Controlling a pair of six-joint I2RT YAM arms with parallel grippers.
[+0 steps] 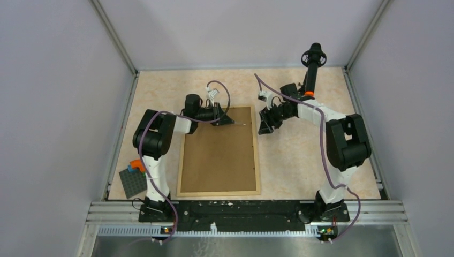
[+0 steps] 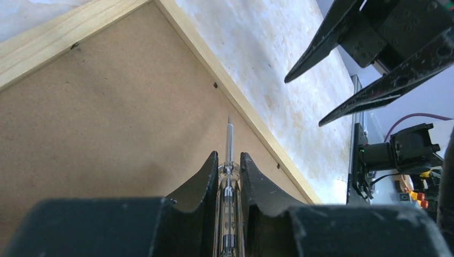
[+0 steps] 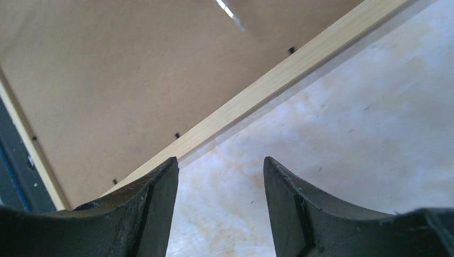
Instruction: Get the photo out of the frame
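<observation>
A large wooden frame [image 1: 258, 176] lies face down, its brown backing board [image 1: 217, 160] up; no photo shows. Small dark tabs [image 2: 216, 85] line the frame's inner edge. My left gripper is shut on a clear-handled screwdriver [image 2: 229, 193], whose thin metal tip points over the backing towards the frame's right side. Whether the tip touches the board I cannot tell. Just right of the frame, my right gripper stands open with nothing between its fingers; in the left wrist view those fingers [image 2: 369, 96] hang over the bare table.
At the front left are a dark grey pad [image 1: 133, 183] and orange, blue and green toy building pieces [image 1: 137, 165]. A black stand [image 1: 313, 64] with an orange band rises at the back right. The table [image 1: 292, 166] right of the frame is clear.
</observation>
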